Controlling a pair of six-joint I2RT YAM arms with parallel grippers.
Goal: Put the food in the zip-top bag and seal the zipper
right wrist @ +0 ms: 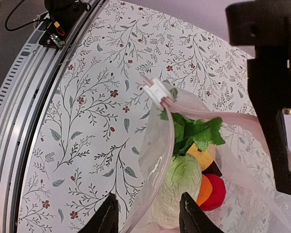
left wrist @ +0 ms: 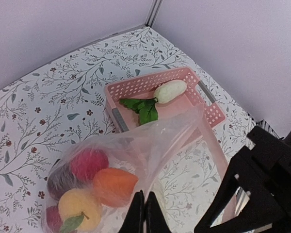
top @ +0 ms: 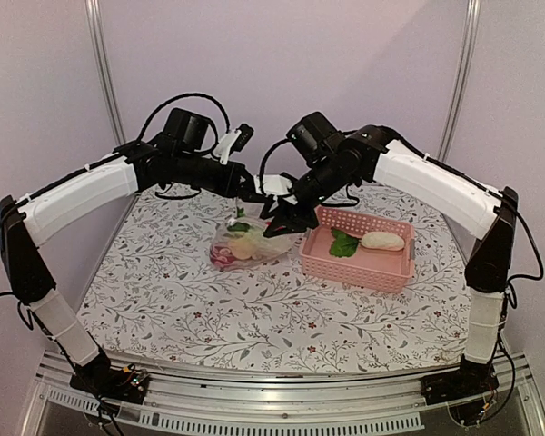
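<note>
The clear zip top bag (left wrist: 157, 141) stands with its mouth raised. Inside show an orange food piece (left wrist: 114, 187), a yellow one (left wrist: 80, 209), a pink one (left wrist: 89, 165), a pale green cabbage (right wrist: 179, 187) and green leaves (right wrist: 199, 133). A white zip slider (right wrist: 156, 92) sits at one end of the pink zip strip. My left gripper is shut at the bag's rim, with film gathered at its tips. Around another stretch of rim, my right gripper stands part open, the bag's edge running between its fingers.
Right of the bag is a pink basket (top: 352, 272) holding a green leaf (top: 343, 242) and a whitish oblong food piece (top: 382, 241). Both arms crowd closely above the bag. The front of the patterned table (top: 254, 327) is clear.
</note>
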